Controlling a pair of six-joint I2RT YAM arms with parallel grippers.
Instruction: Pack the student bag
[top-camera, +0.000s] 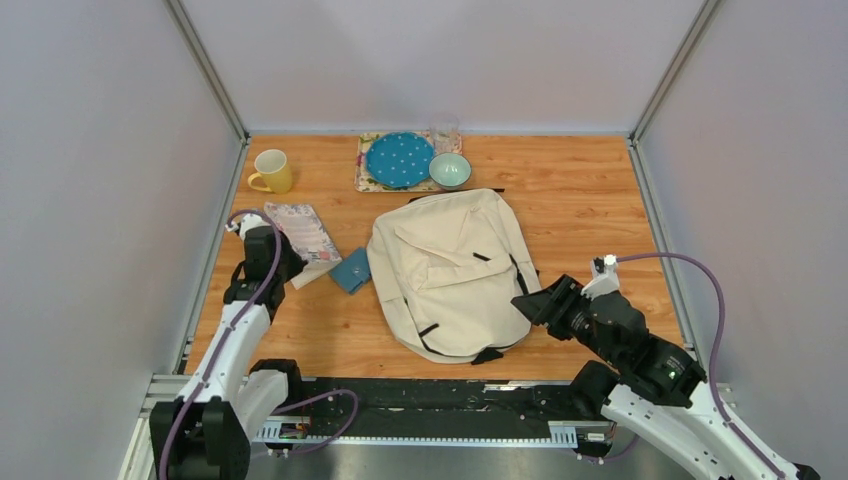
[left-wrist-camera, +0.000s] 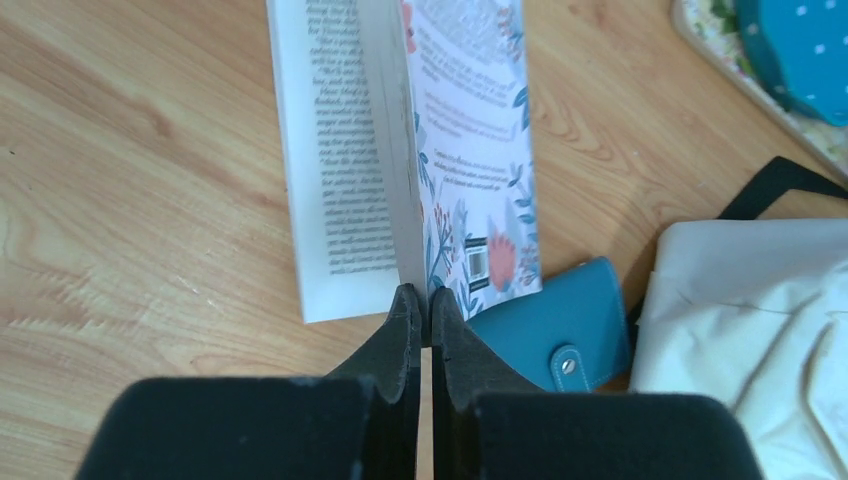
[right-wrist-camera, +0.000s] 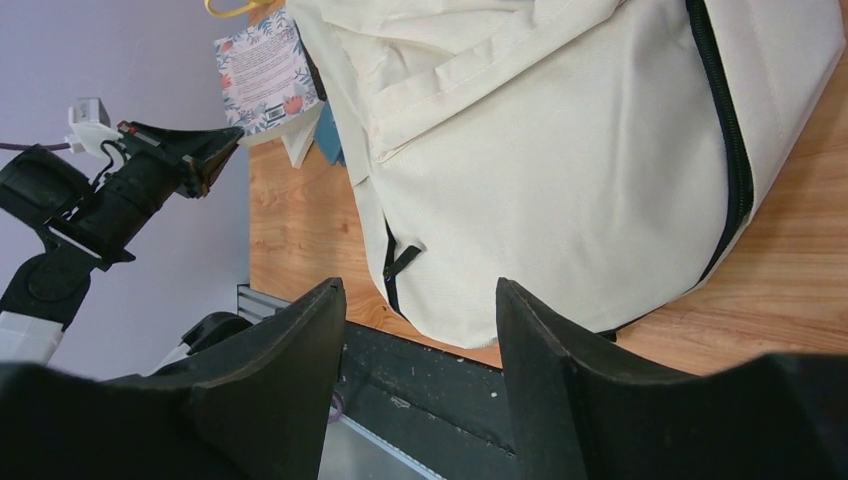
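Note:
A floral-covered book lies left of the bag, partly open with printed pages showing. My left gripper is shut on the book's near edge at its fingertips. A blue wallet lies between book and bag, partly under the book in the left wrist view. The cream backpack lies flat in the middle. My right gripper stands open over the bag's lower right part, holding nothing.
A yellow mug stands at the back left. A floral tray with a blue plate, green bowl and clear glass sits at the back. The table's right side is mostly clear.

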